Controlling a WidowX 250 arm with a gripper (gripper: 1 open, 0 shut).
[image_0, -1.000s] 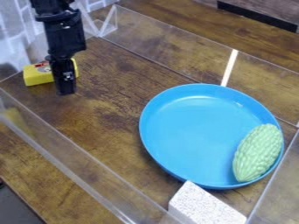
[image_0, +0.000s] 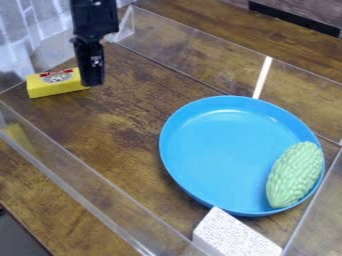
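Observation:
My dark gripper (image_0: 86, 74) comes down from the top left and hangs just above and at the right end of a yellow block (image_0: 54, 85) with a red-and-white marking, which lies near the left wall. The gripper looks shut; whether it touches the block is unclear. A blue plate (image_0: 219, 150) fills the right side, holding a pale green ribbed oblong object (image_0: 293, 174) on its right part.
A white speckled block (image_0: 235, 237) lies at the bottom right. Clear plastic walls border the wooden floor (image_0: 127, 140) on several sides. The middle left of the floor is free.
My gripper has risen and shifted slightly from where it was lower by the yellow block, which now shows more fully. The plate and its object are unchanged.

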